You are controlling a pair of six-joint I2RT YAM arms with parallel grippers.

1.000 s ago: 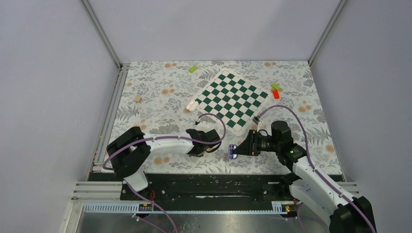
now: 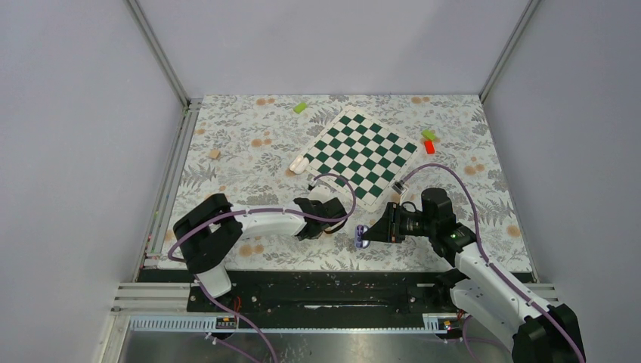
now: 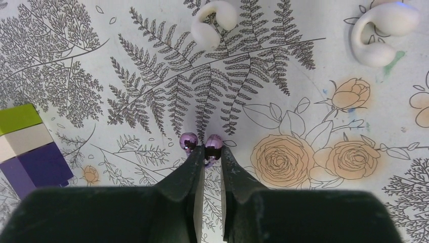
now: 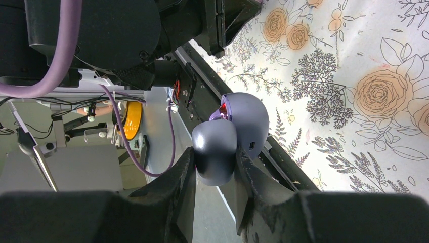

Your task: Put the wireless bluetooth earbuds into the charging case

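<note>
In the left wrist view my left gripper is shut on a shiny purple earbud point(image 3: 213, 144). One of its rounded ends point(image 3: 188, 140) sticks out to the left of the fingertips. In the right wrist view a glossy grey-lilac charging case point(image 4: 248, 121) stands open, and my right gripper has its fingers on both sides of one rounded half. From above, the case point(image 2: 361, 236) faces left toward the left arm, with a gap between them. The left fingertips are hard to make out from above.
Two white curved clip pieces point(image 3: 215, 23) lie on the patterned cloth, along with a green, white and purple block point(image 3: 33, 149). A green-white checkered board point(image 2: 363, 155) lies behind the arms. Red point(image 2: 429, 147) and green point(image 2: 300, 107) blocks sit farther back.
The left arm has shifted slightly to the right, closer to the case. My right arm and the case look still.
</note>
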